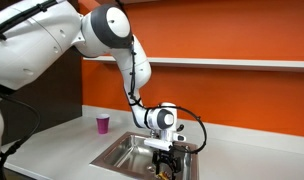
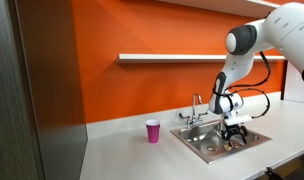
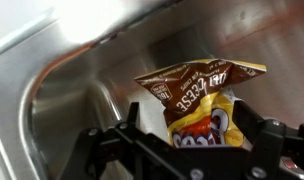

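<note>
A candy wrapper (image 3: 200, 98), brown and yellow with a printed face, lies in the metal sink (image 1: 114, 155). In the wrist view it sits between the fingers of my gripper, which stand apart on either side of it. The gripper is open, and its lower body covers the near end of the wrapper. Only a small yellow-orange bit of the wrapper shows under the gripper in exterior view 1. From exterior view 2 the gripper (image 2: 230, 142) is seen down inside the basin, with the wrapper hard to make out.
A magenta cup (image 2: 153, 131) stands on the white counter (image 2: 132, 160) to the left of the sink. Behind the basin rises a faucet (image 2: 196, 108). The sink walls (image 3: 40, 110) are close to the gripper, while the counter on both sides is mostly clear.
</note>
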